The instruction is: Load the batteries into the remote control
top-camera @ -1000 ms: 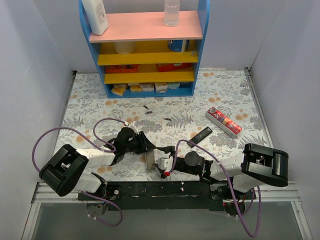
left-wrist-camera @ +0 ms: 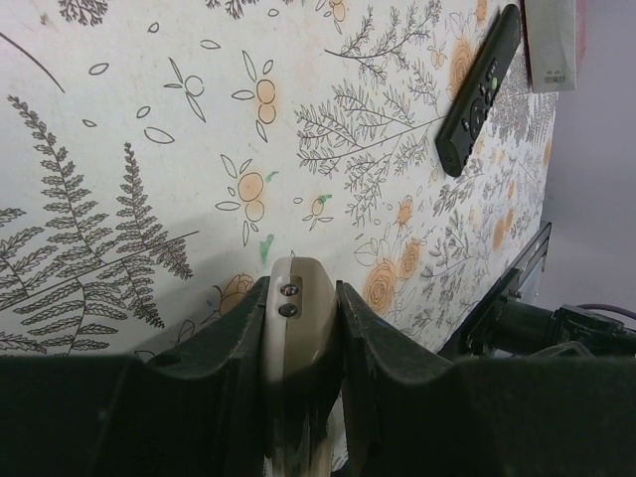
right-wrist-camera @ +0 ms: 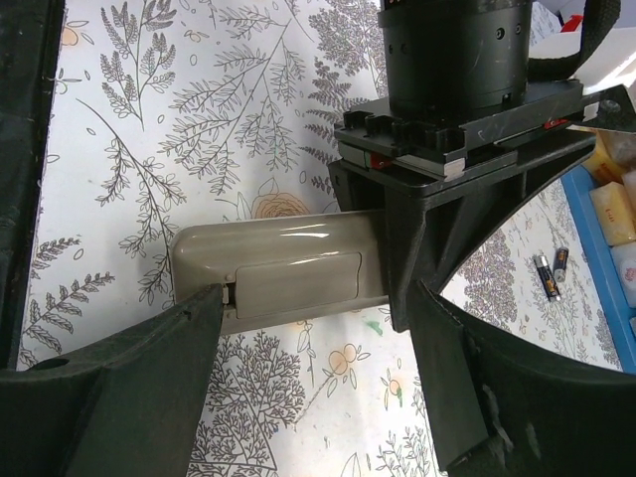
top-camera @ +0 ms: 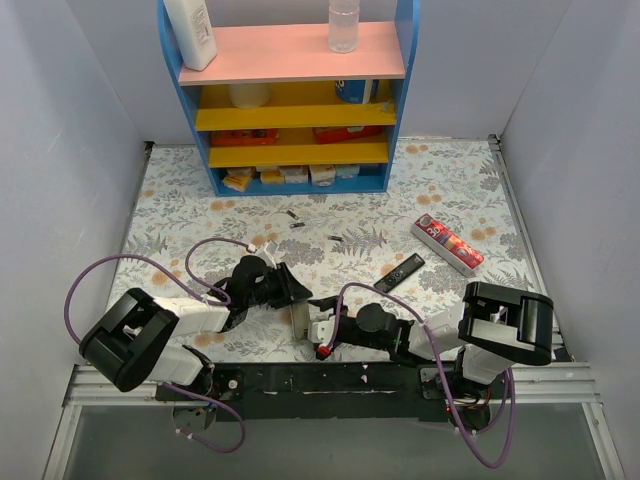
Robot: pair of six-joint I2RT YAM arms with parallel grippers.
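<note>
A slim grey-beige remote control (top-camera: pixel 300 320) hangs from my left gripper (top-camera: pixel 293 287), which is shut on one end of it. In the left wrist view the remote (left-wrist-camera: pixel 304 273) shows its narrow end, with two small dark holes, between the fingers. Its back, with a closed battery cover (right-wrist-camera: pixel 298 284), faces my right gripper. That gripper's fingers stand wide apart, one tip close to the cover's latch end and the other near the left gripper's finger; contact cannot be told. Two batteries (right-wrist-camera: pixel 547 278) lie on the table, and small dark pieces (top-camera: pixel 335 238) lie nearby.
A black remote (top-camera: pixel 400 273) and a red-and-grey box (top-camera: pixel 447 244) rest to the right. At the back stands a blue shelf unit (top-camera: pixel 290 188) with goods on it. Patterned table surface is free between the arms and the shelf.
The right arm has moved left, bringing its open gripper close to the held remote. Left gripper and remote have barely moved.
</note>
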